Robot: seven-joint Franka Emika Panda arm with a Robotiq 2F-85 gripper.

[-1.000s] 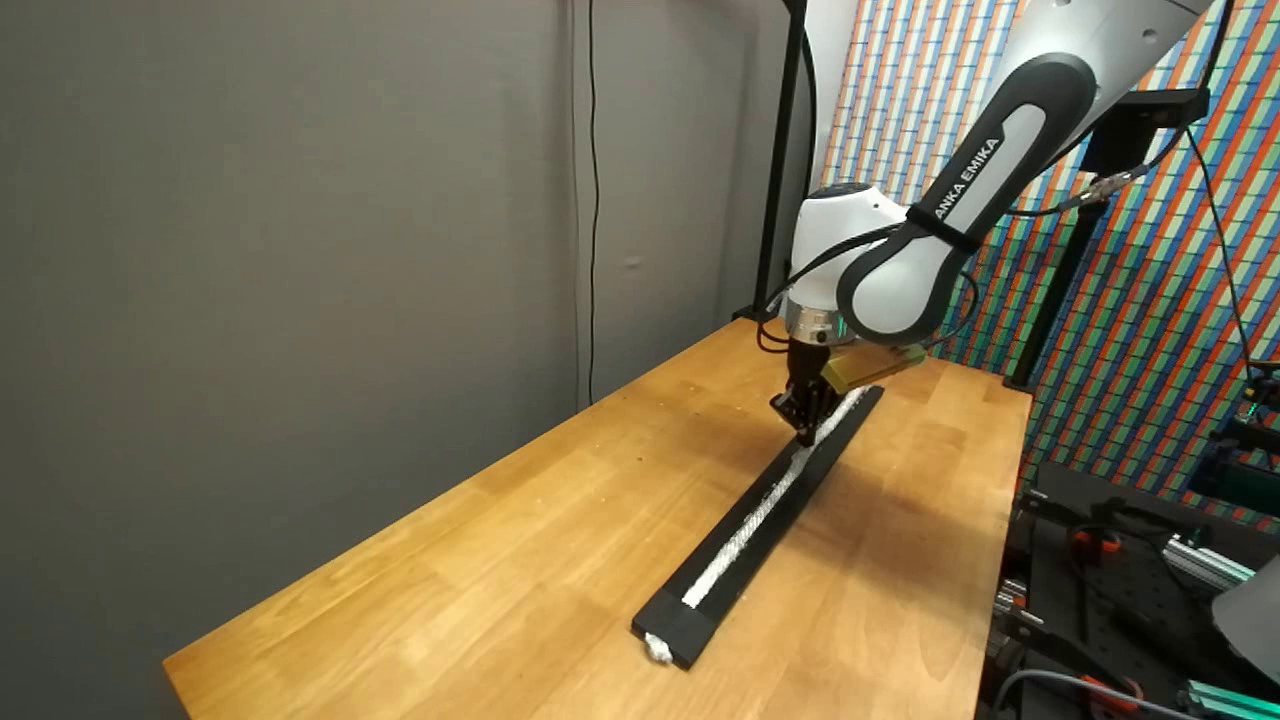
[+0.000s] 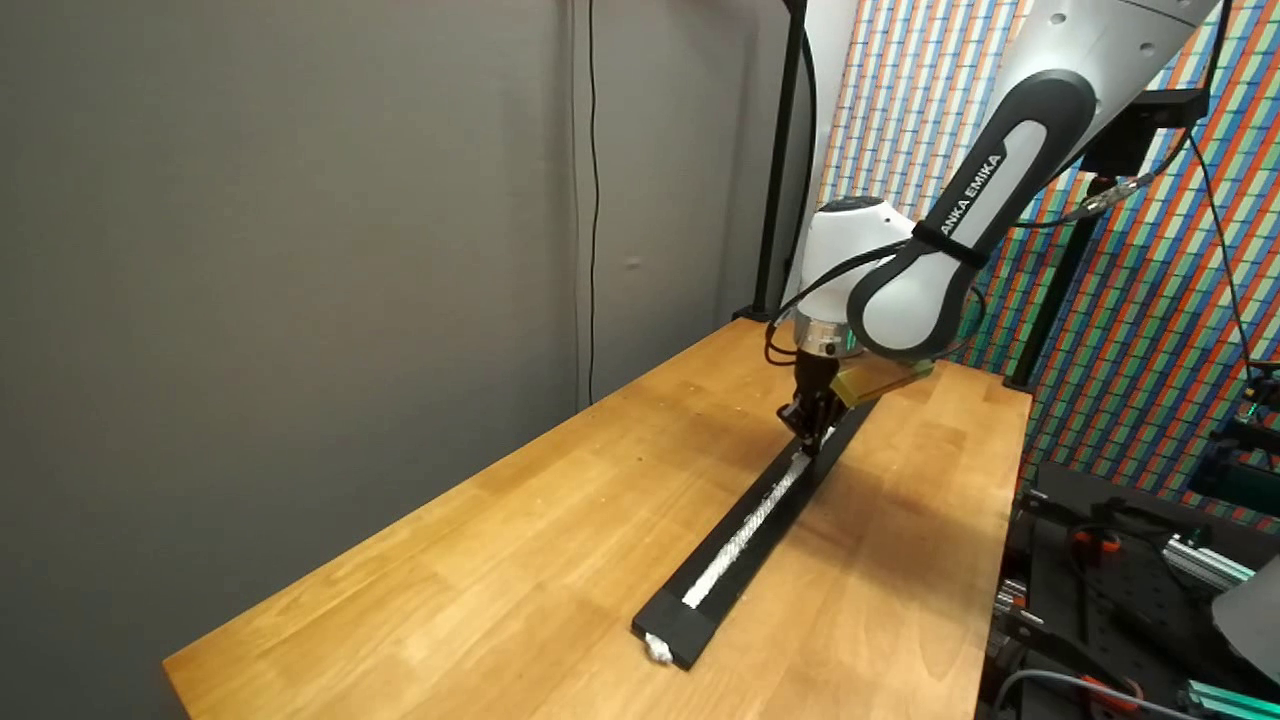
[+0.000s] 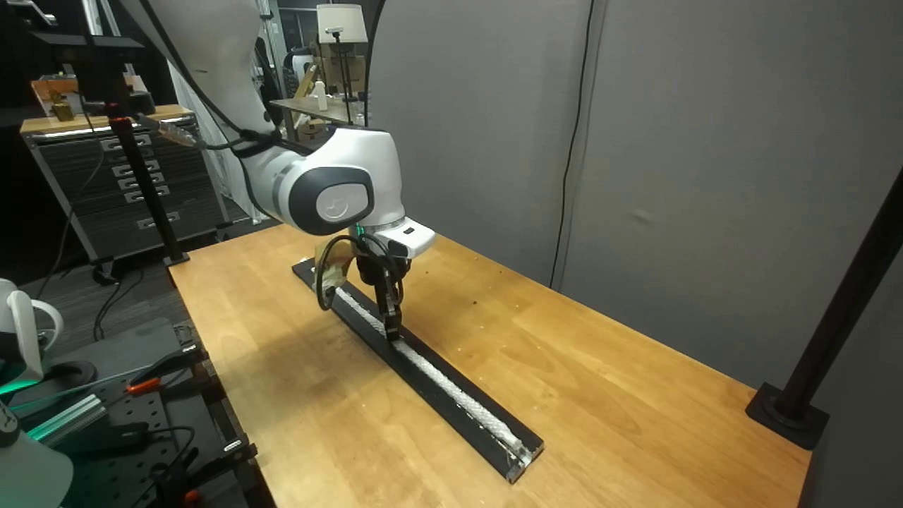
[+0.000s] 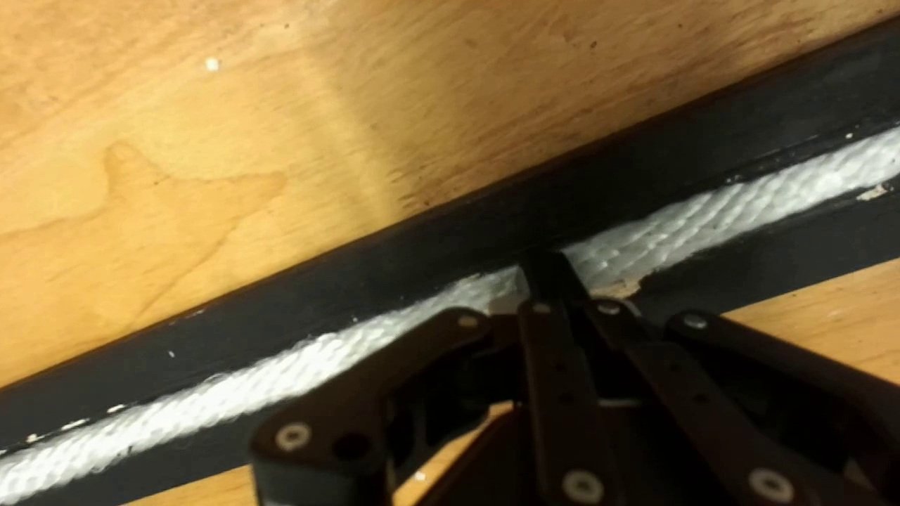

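A white braided rope [image 4: 295,367] runs along a groove in a long black channel [image 4: 405,253] lying on the wooden table. In exterior view 1 the rope [image 2: 746,532] passes under a black end cap near the front, where a short tail pokes out. My gripper is shut, with its fingertips down on the rope around the middle of the channel and nothing visible between them. From the other side, the gripper [image 3: 393,330] stands upright over the channel [image 3: 474,423]. Its fingertips hide a small piece of the rope.
The table [image 2: 504,576] is bare on both sides of the channel. A grey wall [image 2: 360,240] runs along one long edge. Black posts [image 3: 800,398] stand at the table's corners, and a cart [image 3: 127,423] with tools sits beside the opposite edge.
My arm and gripper have come down a little and shifted slightly right in exterior view 1. The far stretch of rope is now more hidden behind the gripper. The channel has not moved.
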